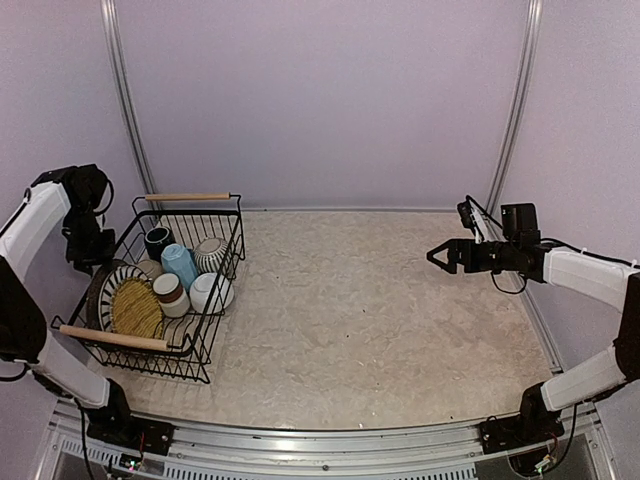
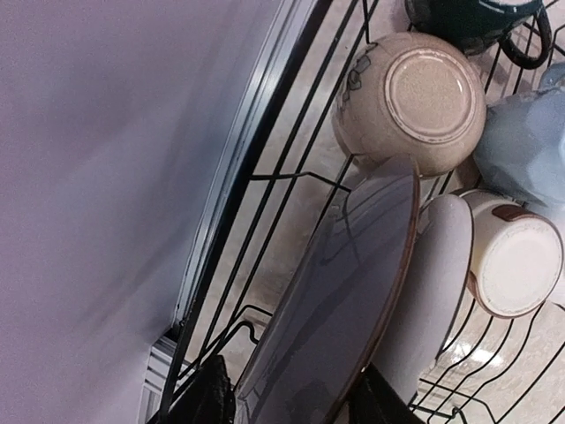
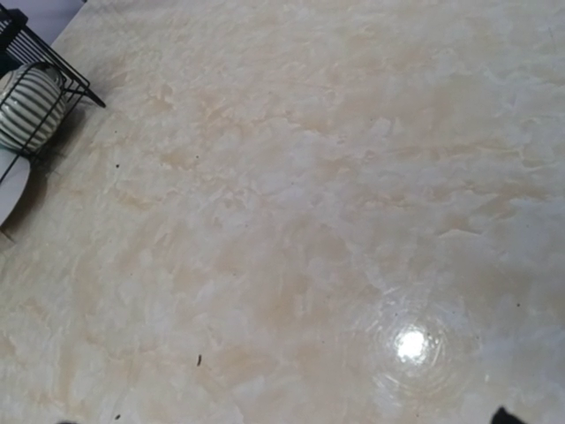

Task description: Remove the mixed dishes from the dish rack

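Observation:
The black wire dish rack (image 1: 205, 352) stands at the left, full of mixed dishes. In the left wrist view a large plate (image 2: 340, 274) leans on edge at the rack's outer side, a second plate (image 2: 433, 283) just beside it. My left gripper is open, its fingers (image 2: 209, 393) apart on either side of the large plate's near end; contact cannot be made out. From above, the left gripper (image 1: 93, 262) hangs at the rack's left rim. Away on the right, my right gripper (image 1: 442, 258) stands open and empty over the table.
Among the rack's dishes are a blue cup (image 1: 180, 264), a dark mug (image 1: 158, 241), a beige cup (image 2: 424, 97), a brown-and-white cup (image 1: 171, 295), a striped cup (image 1: 211, 254) and a white bowl (image 1: 210, 293). The wall is close on the left. Bare tabletop (image 1: 340, 320) fills the middle.

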